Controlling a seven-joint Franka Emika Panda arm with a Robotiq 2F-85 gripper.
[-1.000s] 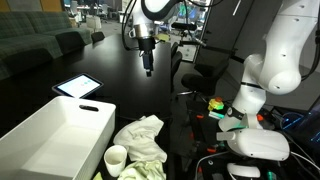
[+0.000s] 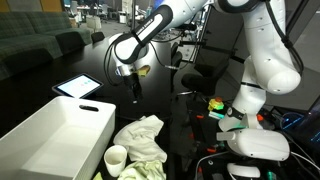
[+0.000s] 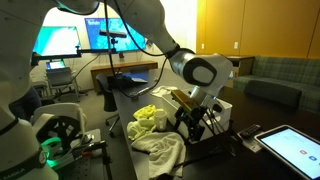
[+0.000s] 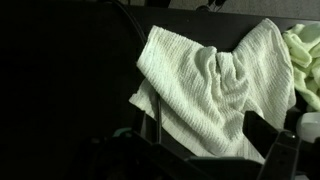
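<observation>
My gripper point(image 2: 127, 84) hangs over the dark table, behind the white cloth in exterior view 1. Its fingers stand apart along the bottom of the wrist view, the right finger point(image 4: 258, 132) dark against the cloth; I see nothing held between them. The white cloth point(image 4: 205, 95) lies crumpled on the table, with a raised fold near its middle. Beside it is a pale yellow-green cloth point(image 2: 142, 150). A white mug point(image 2: 115, 158) stands next to both cloths. In exterior view 2 the gripper point(image 3: 200, 130) is in front of the white box.
A large white open box point(image 2: 62, 150) stands left of the mug in exterior view 1. The tablet point(image 2: 77, 86) with a lit screen lies behind it. Bare dark tabletop point(image 2: 185, 80) stretches to the right of the gripper.
In exterior view 1, the arm has swung leftward and the gripper has come closer to the cloths and box. The cloths, mug, box and tablet have stayed put.
</observation>
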